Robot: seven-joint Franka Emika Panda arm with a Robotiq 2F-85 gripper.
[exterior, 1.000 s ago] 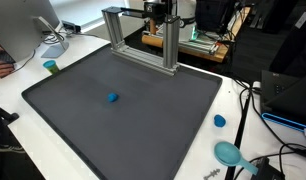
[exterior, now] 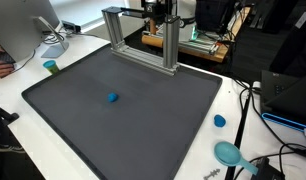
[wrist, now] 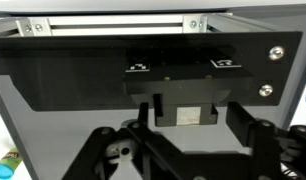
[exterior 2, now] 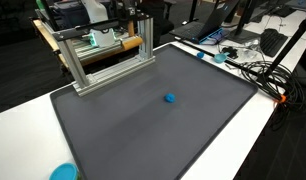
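In the wrist view my gripper is open, its two fingers spread on either side of a black block with a pale label (wrist: 189, 116). A gap shows between each finger and the block. The block sits against a wide black bar (wrist: 78, 80), below a metal rail. A small blue piece (exterior: 113, 97) lies alone on the dark grey mat (exterior: 143, 130), and it also shows as a blue spot (exterior 2: 170, 97) in exterior view 2. In both exterior views, the gripper's fingertips cannot be made out at the crowded top edge.
An aluminium frame (exterior: 143, 57) stands at the mat's back edge. Off the mat are a green-topped cup (exterior: 51, 67), a blue disc (exterior: 220, 121) and a teal round dish (exterior: 231, 154). Cables lie at the right. Most of the mat is clear.
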